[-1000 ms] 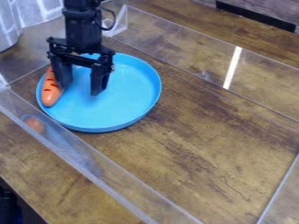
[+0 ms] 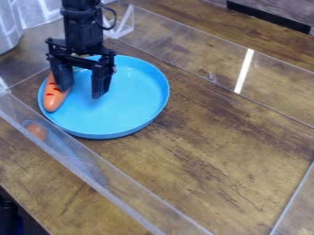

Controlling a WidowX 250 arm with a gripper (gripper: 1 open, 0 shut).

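Observation:
My black gripper (image 2: 81, 70) reaches down from the top left over a blue plate (image 2: 130, 115), its two fingers apart above the plate's left half. An orange carrot (image 2: 54, 97) lies along the plate's left side, beside the left finger, which partly covers its upper end. I cannot tell whether that finger touches it. Nothing clearly shows between the fingers.
Clear plastic barriers cross the wooden table (image 2: 221, 138), one along the lower left and others toward the back and right. A white patterned cloth hangs at the top left corner. The table right of the plate is clear.
The gripper has shifted slightly left, closer over the carrot's upper end. The plate and carrot look unchanged.

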